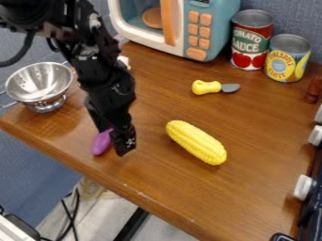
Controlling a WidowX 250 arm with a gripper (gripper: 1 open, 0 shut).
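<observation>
My black gripper [116,139] hangs low over the left part of the wooden table [176,198], right at a purple-handled toy fork that it partly covers. Whether its fingers are open or closed on the toy fork is hard to tell. A yellow corn cob [197,142] lies to its right, apart from it.
A steel colander [38,85] sits at the left edge. Behind are a toy microwave [176,24], a tomato can [250,42] and a yellow can [287,58]. A yellow-handled tool [206,88] lies mid-back. A black appliance [307,198] stands at the right.
</observation>
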